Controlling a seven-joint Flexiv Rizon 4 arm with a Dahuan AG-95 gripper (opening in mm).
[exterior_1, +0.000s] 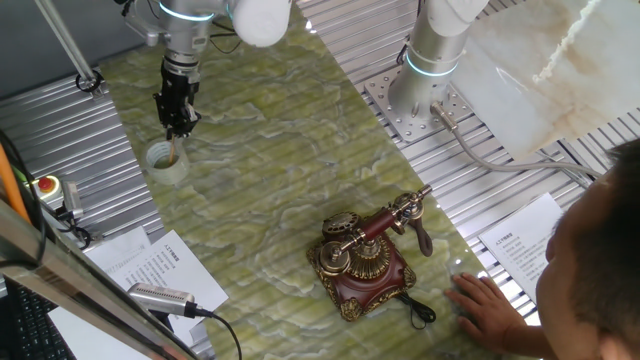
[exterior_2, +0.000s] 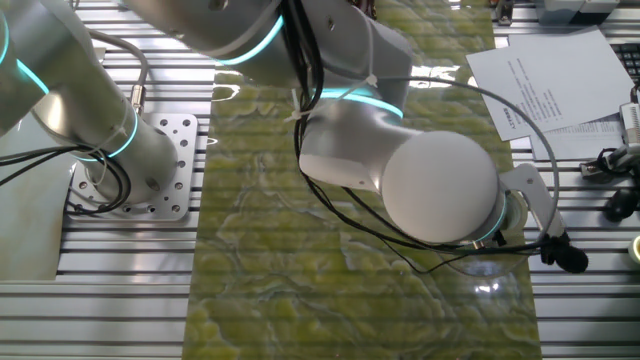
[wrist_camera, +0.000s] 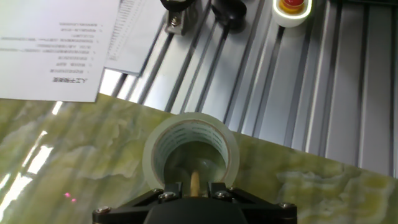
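Observation:
Black fingers of my gripper show at the bottom of the wrist view, one on each side of a thin tan stick (wrist_camera: 194, 182). Whether they press on the stick cannot be made out, since its upper part is hidden by the gripper body. A pale, translucent roll of tape (wrist_camera: 149, 157) rests on the green marbled mat, its opening facing up. In exterior view 1 my gripper (exterior_1: 181, 131) is just above the far rim of the tape roll (exterior_1: 168, 174), and the stick (exterior_1: 173, 153) slants down into its opening. Exterior view 2 hides the gripper behind the arm.
An ornate red and gold telephone (exterior_1: 365, 265) stands further along the mat. A person's hand (exterior_1: 488, 309) rests beside it. Printed sheets (exterior_1: 165, 275) and a red button (wrist_camera: 291, 5) lie off the mat's edge. Mid-mat is clear.

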